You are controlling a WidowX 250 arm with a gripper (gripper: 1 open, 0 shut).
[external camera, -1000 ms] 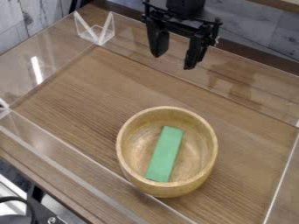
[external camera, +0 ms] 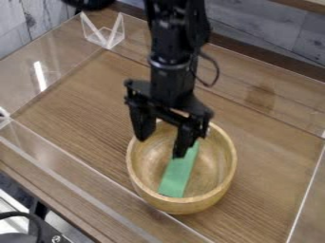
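My black gripper hangs over the far half of a round yellowish bowl, open, its dark fingers pointing down into or just above it. A green oblong object lies inside the bowl near its middle, its far end close to the right fingers. Whether the fingers touch the bowl or the object I cannot tell.
The wooden tabletop is clear on the left and right of the bowl. A whitish wire-like item is at the back left. Low walls edge the back, and a black cable lies at the bottom left.
My gripper has come down and toward the viewer from the back of the table to over the bowl. The bowl and green object have stayed in place.
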